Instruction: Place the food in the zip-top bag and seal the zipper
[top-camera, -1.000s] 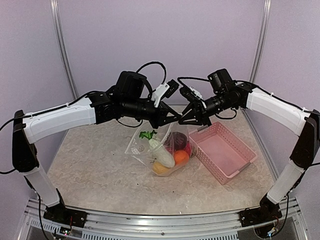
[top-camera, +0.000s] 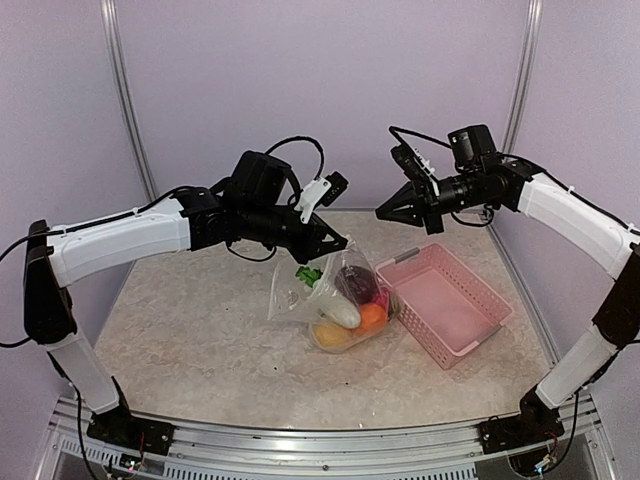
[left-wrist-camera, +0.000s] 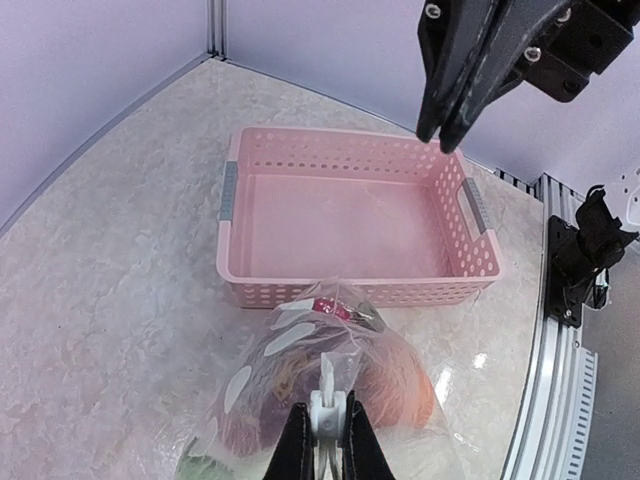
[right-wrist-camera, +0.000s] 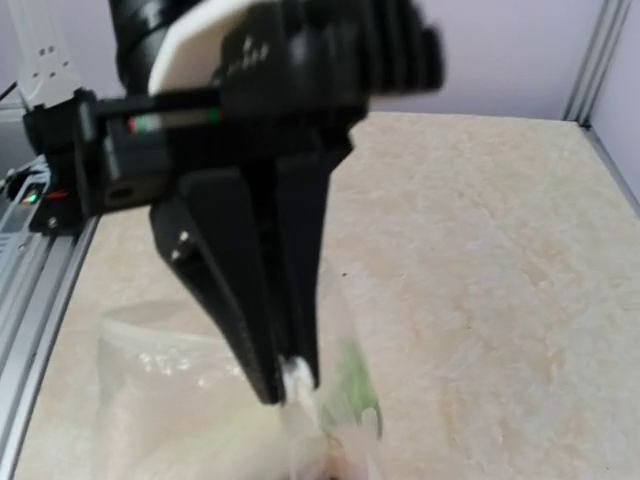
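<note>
The clear zip bag (top-camera: 290, 303) stands on the table with food inside: a white radish (top-camera: 338, 308) with green leaves, an orange item (top-camera: 371, 319), a yellow one (top-camera: 331, 335) and a dark purple one (top-camera: 355, 284). My left gripper is shut on the bag's white slider at the top corner, also seen in the right wrist view. My right gripper (top-camera: 380, 213) hangs above and to the right of the bag, apart from it. Its fingers (left-wrist-camera: 462, 115) are together in the left wrist view, nothing between them.
An empty pink basket (top-camera: 476, 345) stands right of the bag, its near wall close behind the bag in the left wrist view. The tabletop (top-camera: 190, 330) to the left is bare. A metal rail (top-camera: 330, 440) runs along the front edge.
The fingers of my right gripper closed at the top of the zip bag, next to the slider, but caught nothing. My right gripper has moved away from the bag corner, up and to the right. The left gripper has shifted slightly left and down, still holding the slider; the bag leans differently.
</note>
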